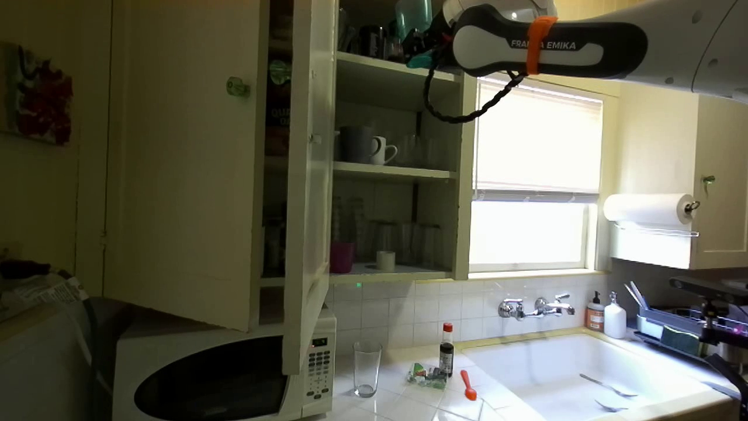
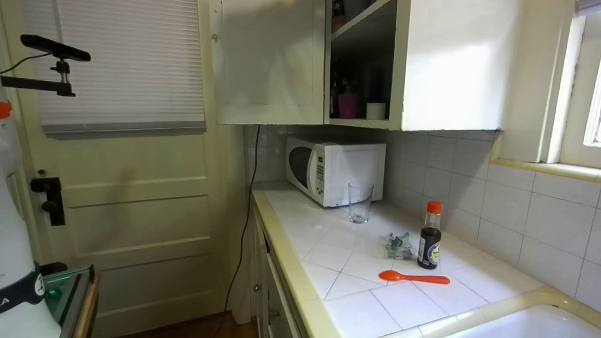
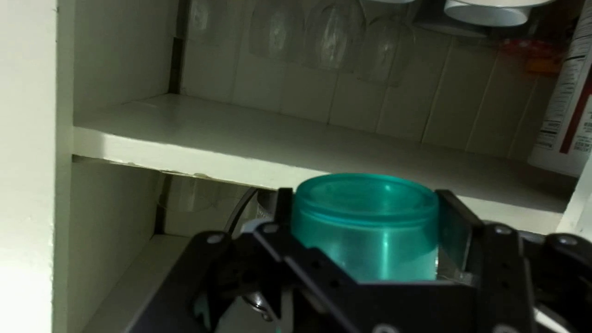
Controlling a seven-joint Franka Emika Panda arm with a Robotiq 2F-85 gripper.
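Note:
In the wrist view, a translucent teal cup is clasped between the two dark fingers of my gripper, which is shut on it. Exterior view 1 has the teal cup high up, in front of the open cabinet's top shelf, partly cut off by the frame's upper edge. My gripper is small and dark there, so its fingers are hard to make out. Whether the cup touches the shelf cannot be told. Exterior view 2 shows neither the cup nor the gripper.
The open cabinet door stands left of the arm. Mugs and glasses fill parts of the lower shelves. On the counter are a clear glass, a sauce bottle and an orange spoon. A microwave stands behind.

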